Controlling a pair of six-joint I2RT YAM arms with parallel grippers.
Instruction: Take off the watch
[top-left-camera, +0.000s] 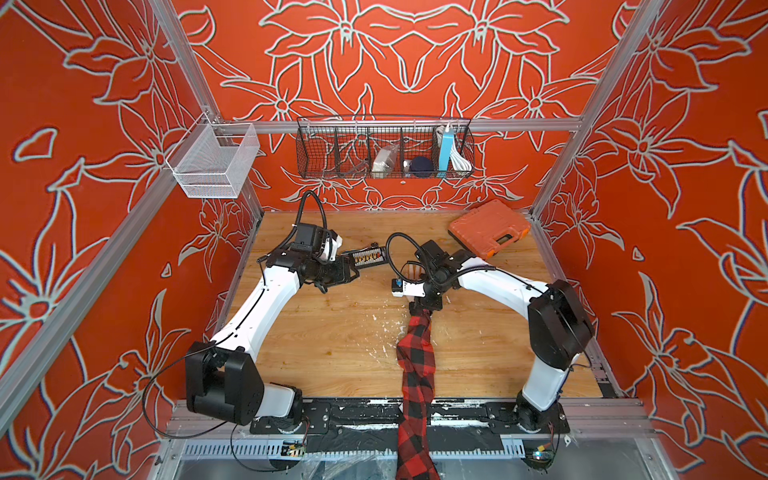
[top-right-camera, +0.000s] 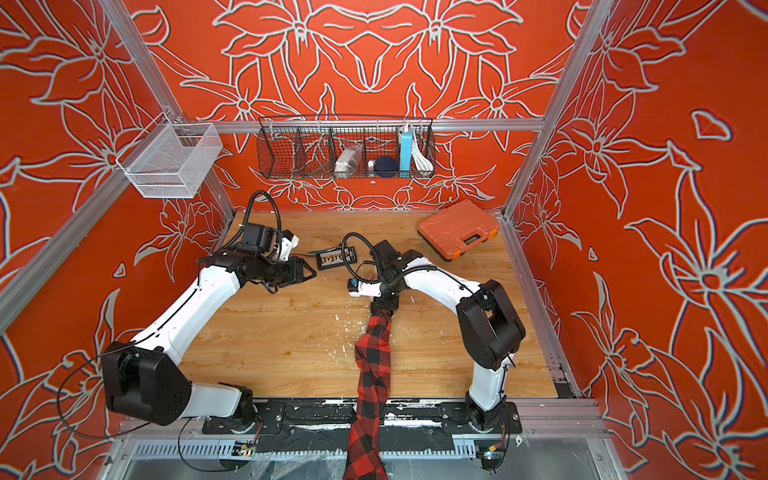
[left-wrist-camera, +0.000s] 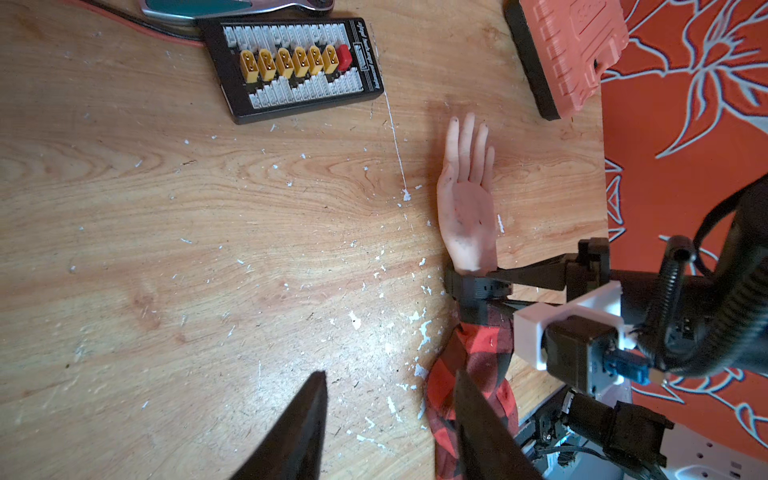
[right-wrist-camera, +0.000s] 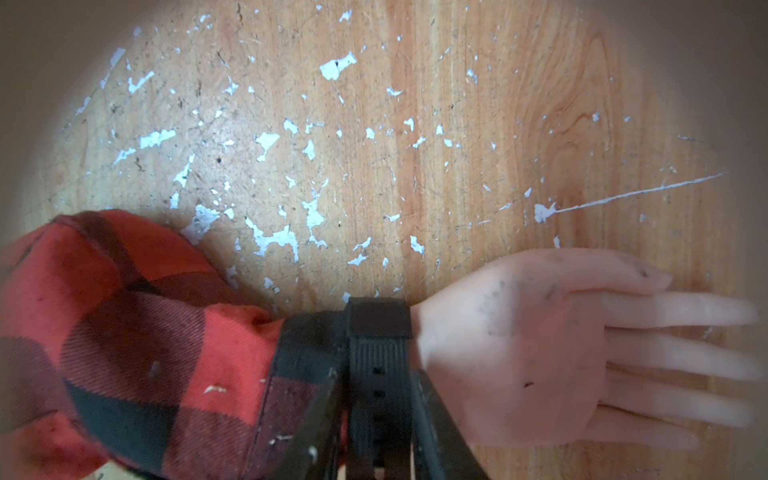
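A black watch (right-wrist-camera: 380, 320) circles the wrist of a mannequin hand (right-wrist-camera: 520, 352), at the cuff of a red-and-black plaid sleeve (right-wrist-camera: 224, 376). In the left wrist view the hand (left-wrist-camera: 468, 216) lies palm up with its fingers toward the back. My right gripper has one finger on each side of the watch strap, part open; whether both fingers touch the strap cannot be told. From the right side its fingers (left-wrist-camera: 536, 276) reach the watch strap (left-wrist-camera: 472, 286). Off to the left, my left gripper hangs open above bare table, nothing between its fingers.
A black connector board (left-wrist-camera: 296, 72) lies at the back of the table, an orange case (top-left-camera: 489, 228) at the back right. A wire basket (top-left-camera: 384, 152) hangs on the back wall. White flecks mark the table (top-left-camera: 336, 336); its left front is free.
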